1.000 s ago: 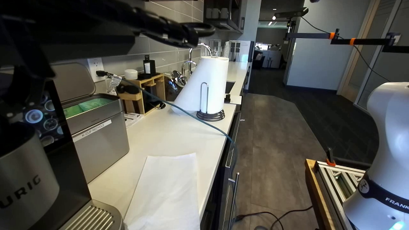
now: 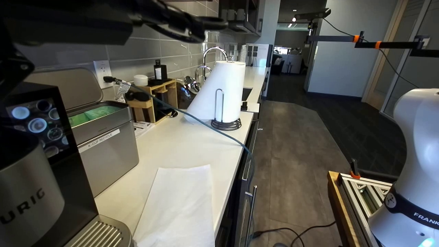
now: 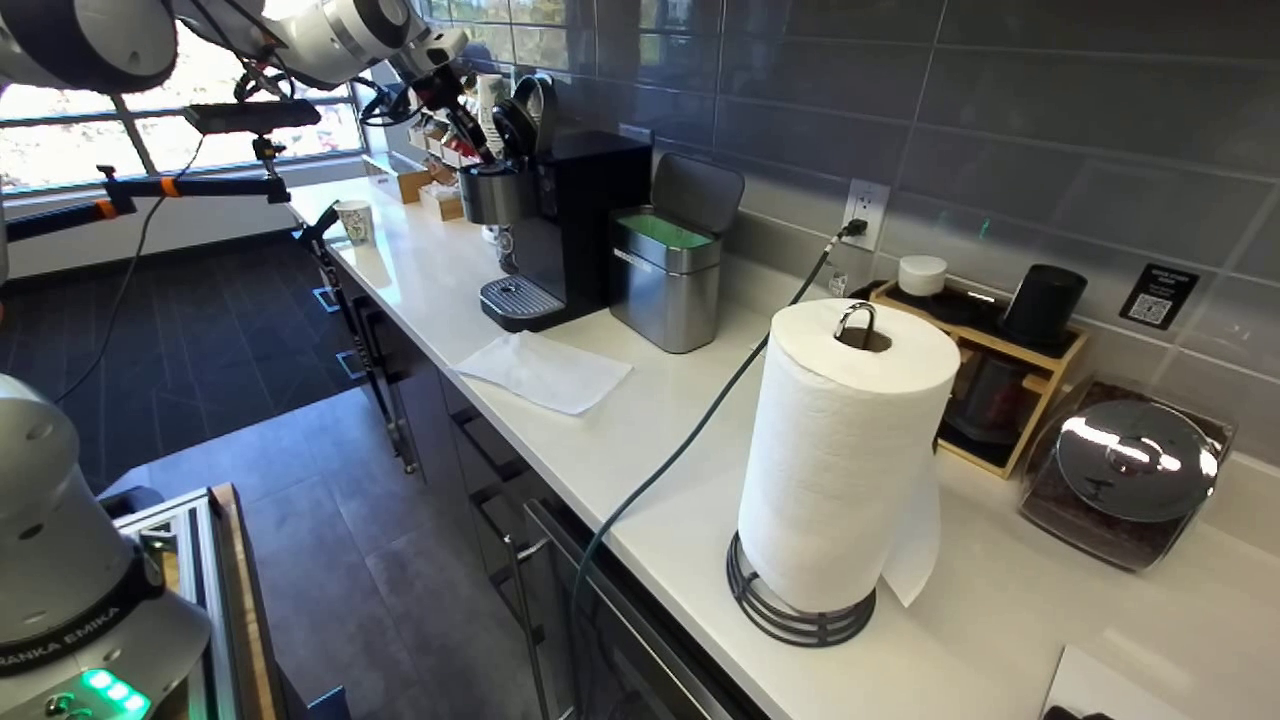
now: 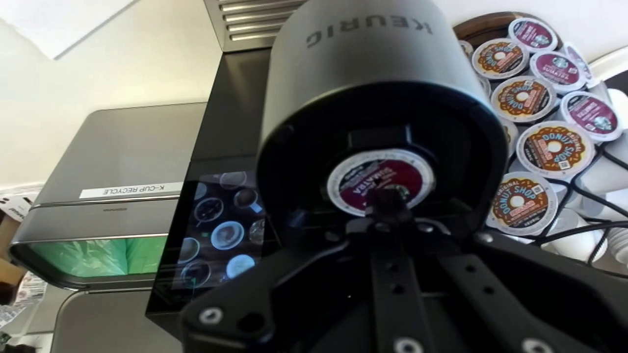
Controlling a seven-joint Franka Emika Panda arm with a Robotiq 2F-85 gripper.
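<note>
In the wrist view, a coffee pod [image 4: 368, 187] with a maroon and white lid rests in the dark opening of the silver Keurig coffee maker [image 4: 377, 56]. My gripper is shut, its fingertips together over the pod's near edge and nothing between them. They cover a little of the lid; whether they touch it I cannot tell. In exterior view 2 the arm reaches down to the top of the coffee maker [image 3: 498, 198], where the pod is hidden.
Several loose pods [image 4: 524, 97] sit right of the machine in the wrist view. Left of it stands the open K-cup recycle bin [image 4: 126, 170] with a green liner. A paper towel roll [image 3: 846, 456], a white sheet [image 3: 546, 370] and a cable [image 3: 684, 444] occupy the counter.
Just now my gripper closed at the coffee pod in the dark opening and didn't get hold of it.
</note>
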